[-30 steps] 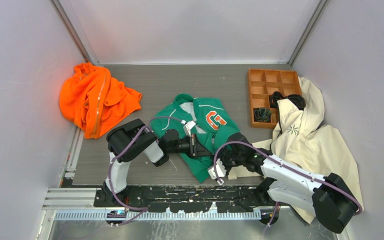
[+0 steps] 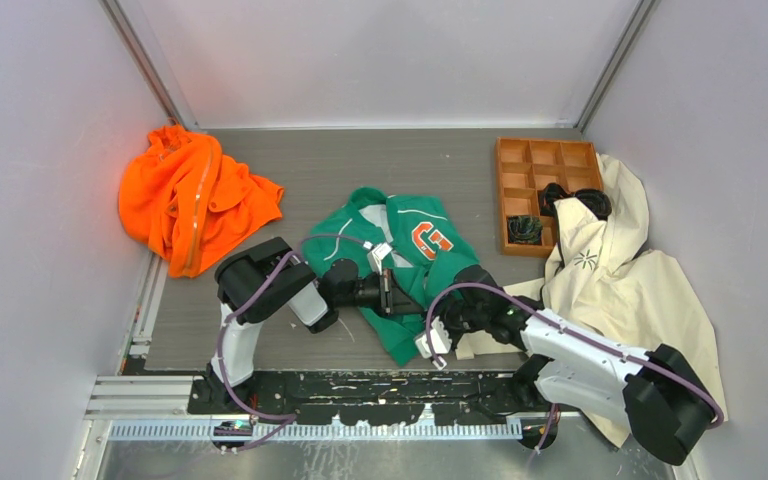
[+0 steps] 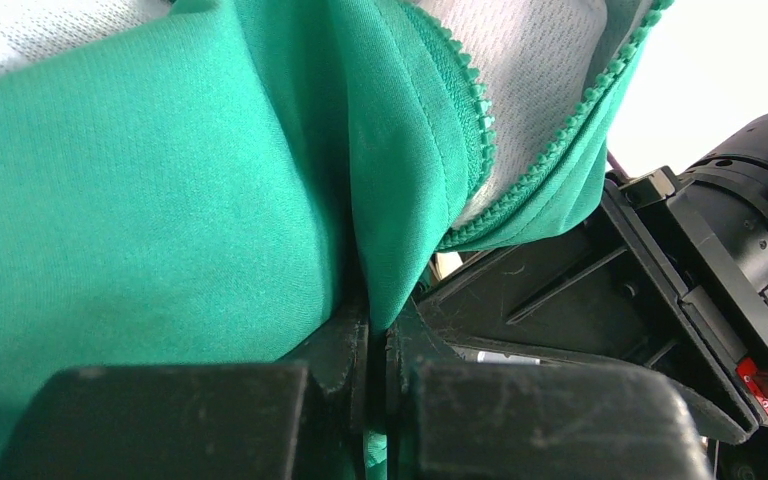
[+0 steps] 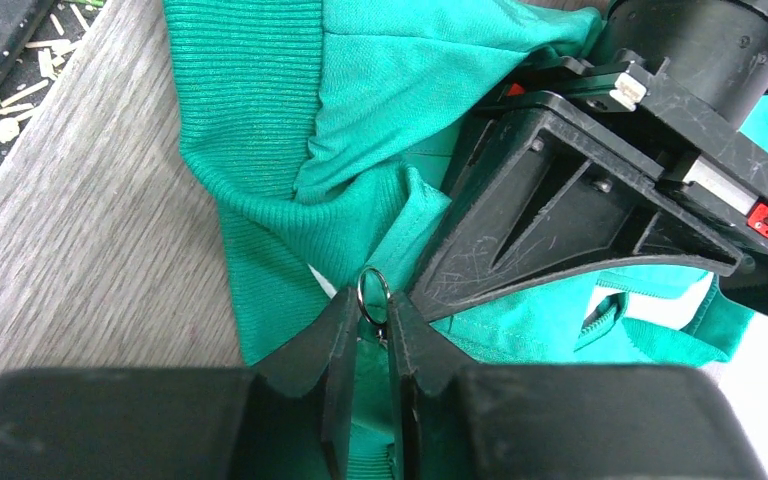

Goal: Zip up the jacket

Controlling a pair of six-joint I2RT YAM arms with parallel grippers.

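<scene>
The green jacket [image 2: 385, 225] lies in the middle of the table, its orange and white letter up, with both arms over its lower part. My left gripper is shut on a fold of green fabric beside the zipper teeth [image 3: 580, 120]. In the right wrist view, my right gripper is shut on the zipper pull [image 4: 374, 285], a metal ring at its fingertips, near the jacket's ribbed hem [image 4: 240, 120]. The two grippers are close together, the left one's body filling the upper right of that view.
An orange garment [image 2: 190, 195] lies at the left. A wooden compartment tray [image 2: 515, 170] with dark bundles stands at the back right, cream fabric [image 2: 640, 300] beside it. Bare table shows behind the jacket. The table's front edge is just below the arms.
</scene>
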